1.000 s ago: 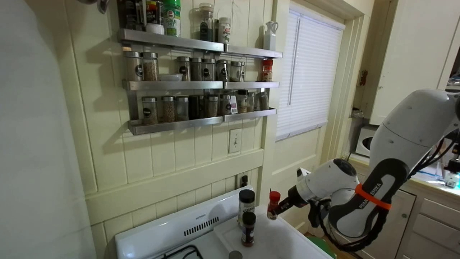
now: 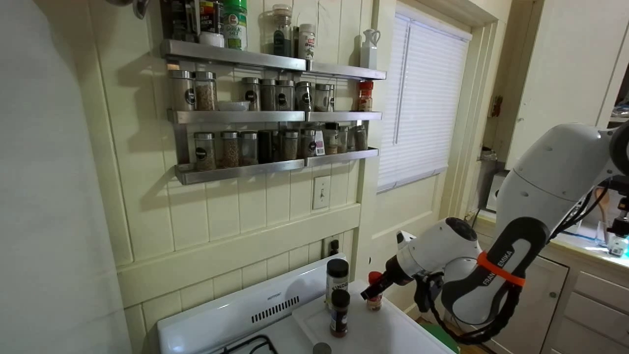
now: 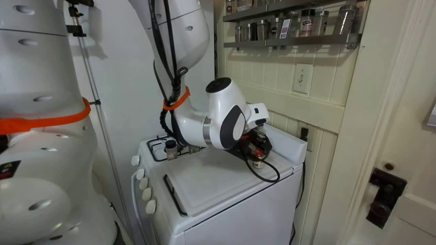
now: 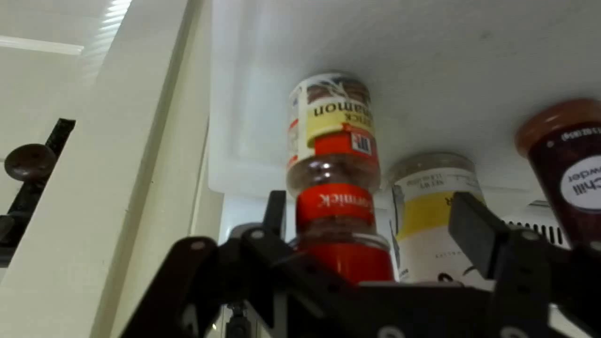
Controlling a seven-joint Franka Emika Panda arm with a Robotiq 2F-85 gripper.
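Observation:
A red-capped cinnamon bottle (image 4: 338,132) stands on the white stove cover (image 2: 392,333), near its outer end. In exterior view 1 my gripper (image 2: 368,292) crosses in front of this bottle (image 2: 374,303). The wrist view shows my gripper open, one finger on each side of the bottle. The left finger (image 4: 276,211) is close to the bottle, while a wide gap separates the bottle from the right finger (image 4: 476,234). Much of the bottle's cap is hidden behind the gripper body there.
A tall black-capped shaker (image 2: 337,277) and a dark chili powder jar (image 2: 339,321) stand close by, toward the burners. The stove's back panel (image 2: 259,301) rises behind them. Spice jars fill the wall shelves (image 2: 242,173). The cover's front (image 3: 204,179) is clear.
The bottle has come down onto the stove cover from slightly higher. My gripper has moved only slightly, at the same height, and has opened around it.

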